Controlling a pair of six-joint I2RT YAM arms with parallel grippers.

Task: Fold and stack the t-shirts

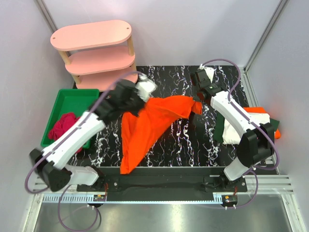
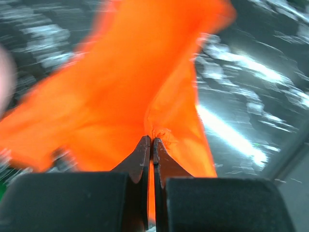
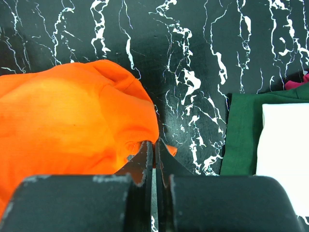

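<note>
An orange t-shirt (image 1: 159, 116) lies partly gathered on the black marbled table, its lower left part running to the front edge. My left gripper, blurred in the top view over the shirt's upper left, is shut on a pinch of the orange cloth, which trails from its fingertips. Near the right sleeve end, my right gripper is shut on a bit of the same shirt, with a small flap showing past its fingers. The left arm hides the shirt's upper left in the top view.
Folded shirts, white on top (image 1: 232, 131), with green (image 3: 246, 121) and orange showing, lie at the right. A green bin (image 1: 72, 96) with a crumpled crimson cloth (image 1: 63, 126) stands at the left. A pink shelf (image 1: 99, 60) is behind it.
</note>
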